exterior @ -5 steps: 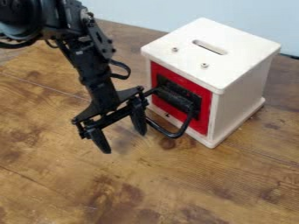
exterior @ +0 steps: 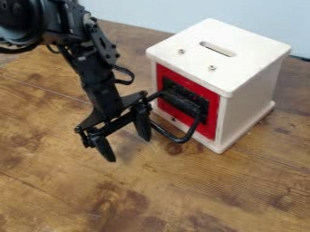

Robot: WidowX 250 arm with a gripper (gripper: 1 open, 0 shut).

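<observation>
My black gripper (exterior: pixel 125 140) hangs low over the wooden floor, its two fingers spread apart with nothing visible between them. To its right stands a white wooden box (exterior: pixel 246 102) with a slot in the top and a red front panel (exterior: pixel 208 128) holding a black fitting (exterior: pixel 184 96). A curved black handle (exterior: pixel 180 136) sticks out from that fitting toward my gripper, close beside the right finger; whether they touch I cannot tell.
Bare wooden surface (exterior: pixel 145 195) is clear in front of and left of my gripper. A pale wall (exterior: pixel 242 18) runs behind the box.
</observation>
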